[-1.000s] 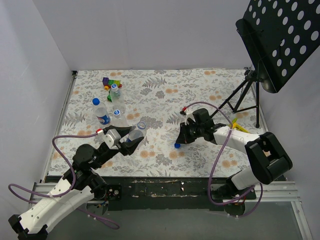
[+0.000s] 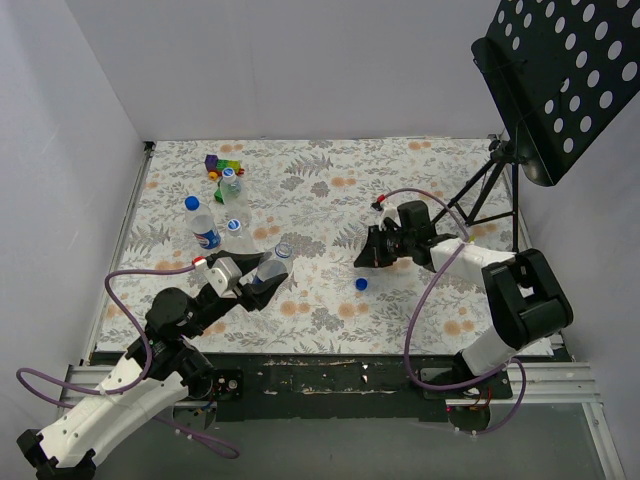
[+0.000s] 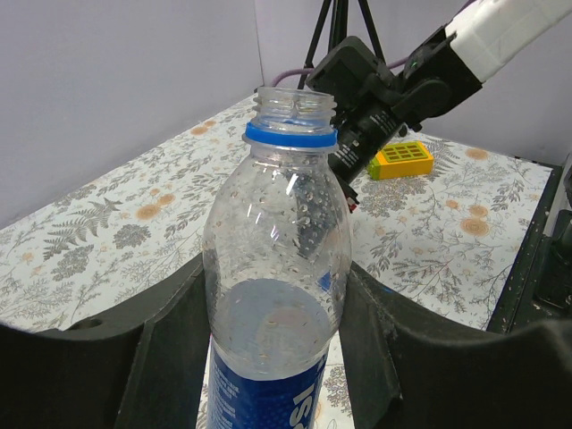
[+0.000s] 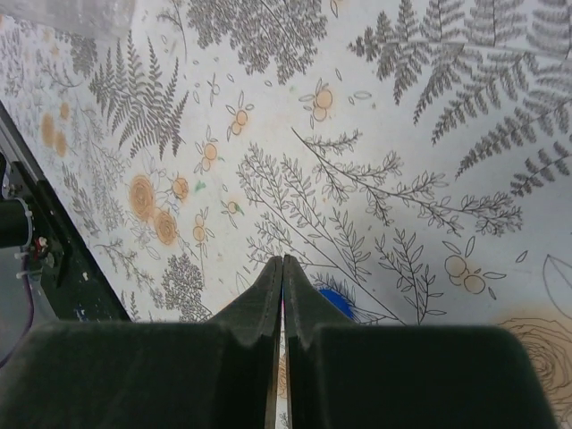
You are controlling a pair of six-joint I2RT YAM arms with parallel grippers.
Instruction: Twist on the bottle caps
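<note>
A clear, uncapped bottle with a blue neck ring and blue label stands upright in the left wrist view. My left gripper is shut on its body, with a finger on each side. On the patterned table, a blue cap lies loose, just toward the front of my right gripper. The right wrist view shows the right fingers pressed together with nothing between them. Beyond their tips, part of the blue cap peeks out; the fingers hide the rest.
Several capped bottles stand at the left: one with a blue label, two plain ones. Colourful blocks sit behind them. A black stand occupies the back right. The table's middle is clear.
The right gripper has moved back and up from the cap, which now shows fully on the table, slightly right of its place a second ago. The left arm and its bottle have stayed still.
</note>
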